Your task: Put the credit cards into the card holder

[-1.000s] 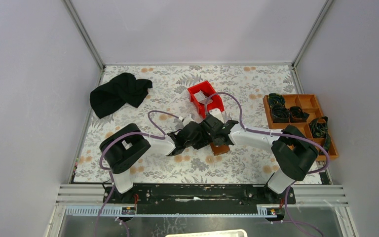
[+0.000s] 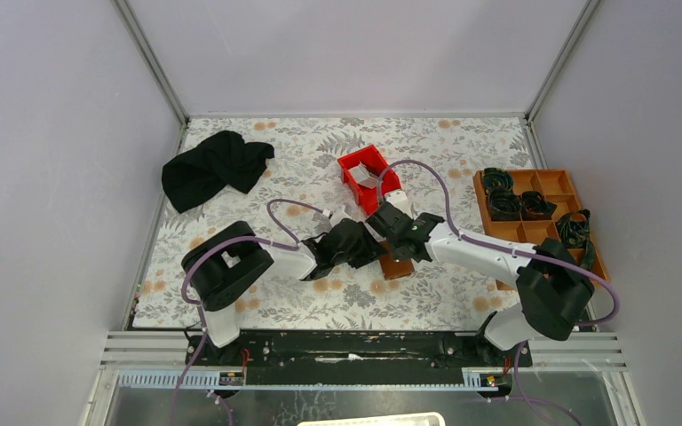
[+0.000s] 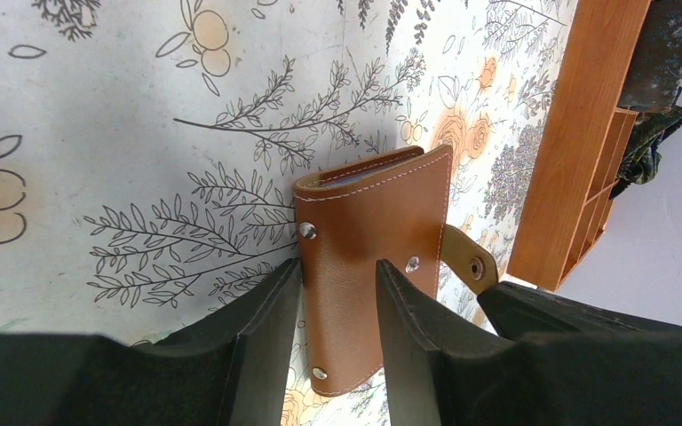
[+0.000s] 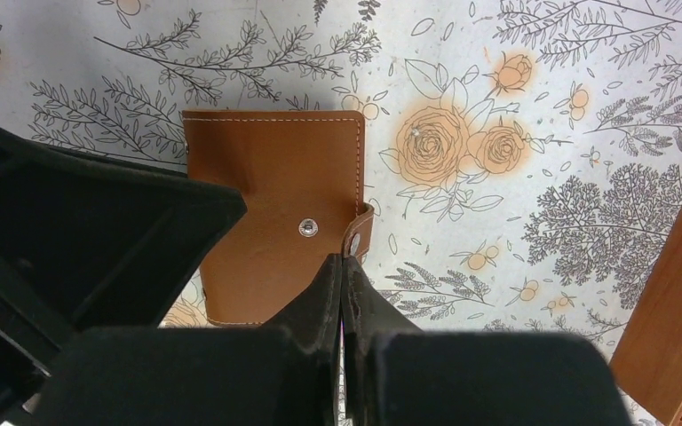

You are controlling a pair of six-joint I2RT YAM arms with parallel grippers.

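Note:
A brown leather card holder (image 3: 364, 248) lies on the floral mat, its top edge showing a slim opening with something pale inside; in the top view it (image 2: 395, 269) is partly under both arms. My left gripper is part open at the holder's side, a fingertip on either side over the leather's lower part. My right gripper is shut at the holder's strap (image 4: 360, 226); whether the strap's tip is between the fingertips is unclear, and the fingers otherwise meet.
A red bin (image 2: 352, 161) with pale items inside stands behind the grippers. A wooden compartment organizer (image 2: 551, 182) with dark coiled things is at the right, a black cloth (image 2: 213, 164) at the back left. The mat's front left is clear.
My right arm has shifted slightly to the right and toward the front, uncovering more of the holder. The left arm looks nearly unchanged.

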